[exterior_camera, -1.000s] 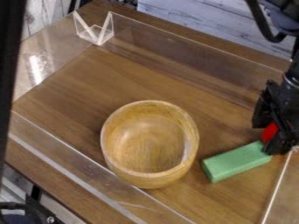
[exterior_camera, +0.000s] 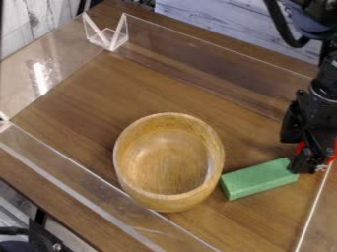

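My black gripper is at the right edge, low over the table just beside the right end of a green block; it is open, though its fingers are partly hard to make out. A red object shows behind the fingers, mostly hidden by them. The green block lies flat right of a wooden bowl, which is empty.
The wooden table has clear room left of and behind the bowl. Transparent walls line its sides, with a small clear bracket at the back left.
The green block has shifted and turned slightly over the last second. My gripper has moved a little around the right edge, and the red object is partly covered by it.
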